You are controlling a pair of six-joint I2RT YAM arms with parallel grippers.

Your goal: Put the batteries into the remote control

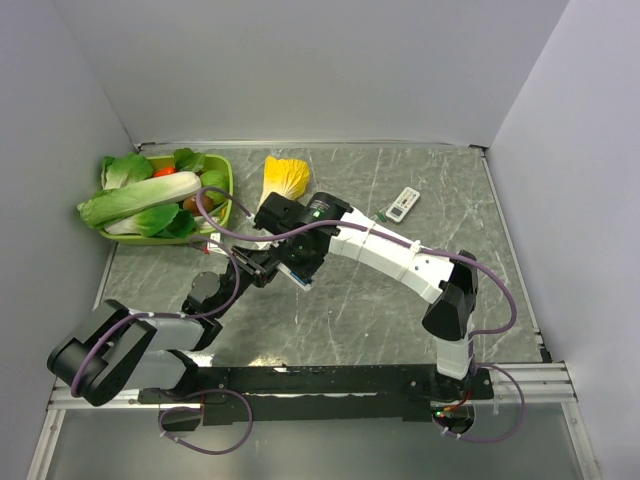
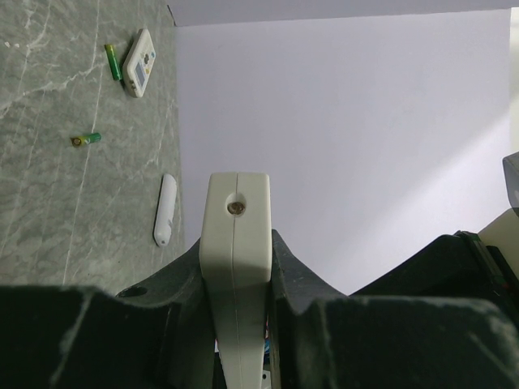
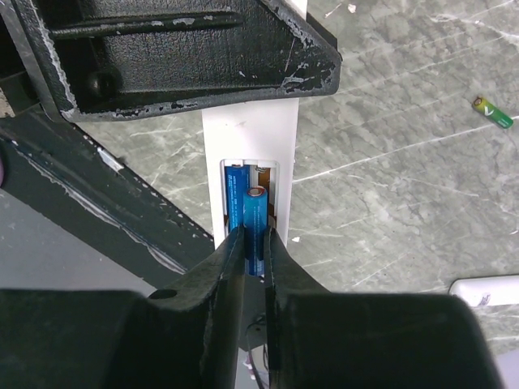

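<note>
My left gripper is shut on a white remote (image 2: 235, 259), held up at the centre of the top view. In the right wrist view its battery compartment faces up, with one blue battery (image 3: 236, 190) lying in the left slot. My right gripper holds a second blue battery (image 3: 255, 211) between its fingertips, over the compartment, partly covering the other slot, where copper contact shows above it.
Green batteries (image 2: 112, 61) lie on the marble table (image 1: 420, 300) near a second remote (image 1: 403, 204). A white remote-like object (image 2: 165, 209) lies further off. A vegetable basket (image 1: 120, 230) and yellow cabbage (image 1: 286, 175) are at the back left.
</note>
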